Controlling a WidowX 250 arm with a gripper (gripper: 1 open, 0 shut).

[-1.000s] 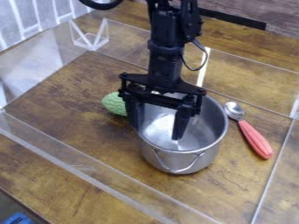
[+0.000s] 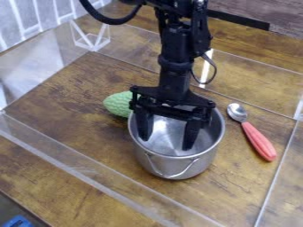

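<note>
My black gripper is lowered into the mouth of a steel pot, its two fingers spread open, with nothing visible held between them. The pot stands on the wooden table and has a wire handle hanging on its front. Behind the pot at the left, partly hidden, lies a green textured object. The inside of the pot is largely hidden by the gripper.
A spoon with a red handle lies to the right of the pot. The table's left part is clear. Clear walls edge the work area, and a blue object shows at the lower left corner.
My gripper has moved slightly down and to the right into the pot. The pot appears to have shifted very slightly.
</note>
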